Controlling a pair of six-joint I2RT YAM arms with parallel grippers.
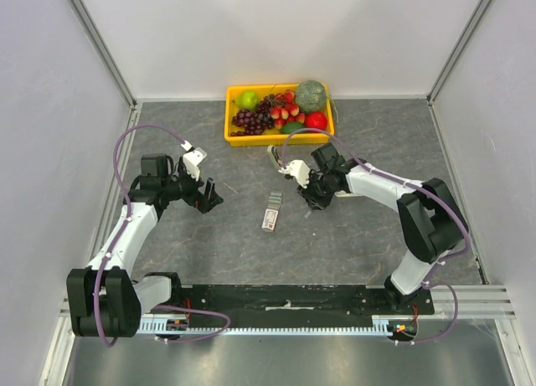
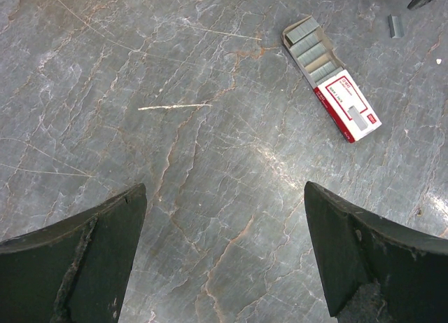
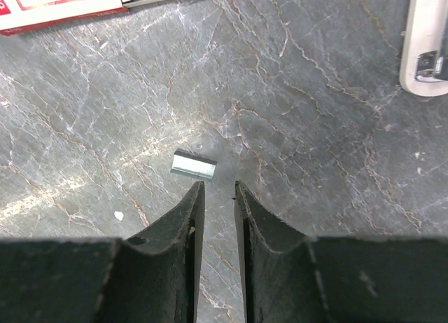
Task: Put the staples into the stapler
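Observation:
An open staple box (image 2: pixel 348 103) with rows of staples (image 2: pixel 313 51) lies mid-table. A small loose staple strip (image 3: pixel 193 165) lies apart from it, just beyond the fingertips of my right gripper, which are parted by a narrow gap with nothing visible between them. A white-and-dark object (image 3: pixel 418 81), possibly the stapler, is cut off at the right wrist view's edge. My left gripper stands open and empty at the left, away from the box.
A yellow crate (image 1: pixel 236 137) of fruit stands at the back; a pale object (image 1: pixel 273 156) lies in front of it. The front and left-middle table are clear.

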